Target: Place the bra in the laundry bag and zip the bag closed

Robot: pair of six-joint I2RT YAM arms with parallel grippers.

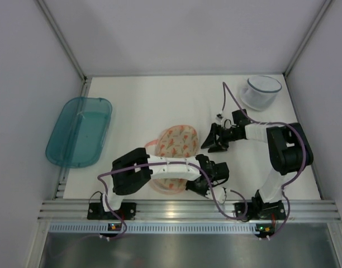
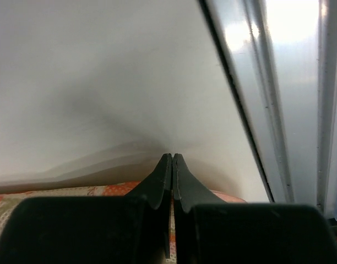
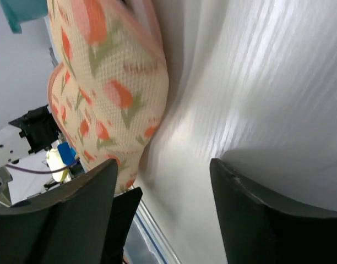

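The cream laundry bag with orange tulips (image 1: 176, 139) lies mid-table, partly under my left arm; in the right wrist view its fabric (image 3: 119, 93) rises at upper left. My left gripper is shut at the bag's front edge, with nothing visible between its tips and a strip of patterned fabric (image 2: 58, 195) behind them. My right gripper is part open just right of the bag, bare table between its fingers. I cannot make out the bra.
A teal basket (image 1: 79, 133) stands at the left. A white cylindrical container (image 1: 260, 92) is at the back right. The table's back middle is clear, and a metal rail (image 1: 160, 206) runs along the front edge.
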